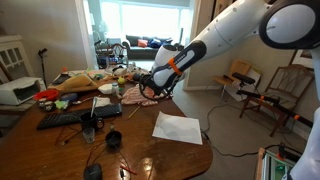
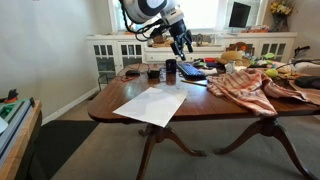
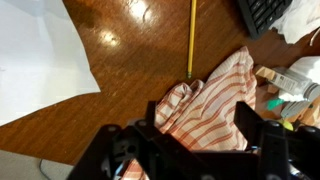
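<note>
My gripper stands open, its two dark fingers apart and no held thing showing between them. Below it in the wrist view is a red-and-white striped cloth [image 3: 215,98], crumpled on the table. A white sheet of paper [image 1: 178,128] lies on the wooden table, clear of the gripper; part of the same sheet [image 3: 38,60] shows at the wrist view's left. In exterior view 2, the gripper [image 2: 181,46] hangs above the tabletop, with the paper [image 2: 152,103] nearer the camera and the cloth [image 2: 242,90] to the right.
A yellow pencil [image 3: 192,40] lies on the table near the cloth. A black keyboard [image 1: 62,119], a dark cup [image 1: 113,138] and a mouse [image 1: 93,172] occupy the left side. Assorted clutter fills the far end. Bare wood surrounds much of the paper.
</note>
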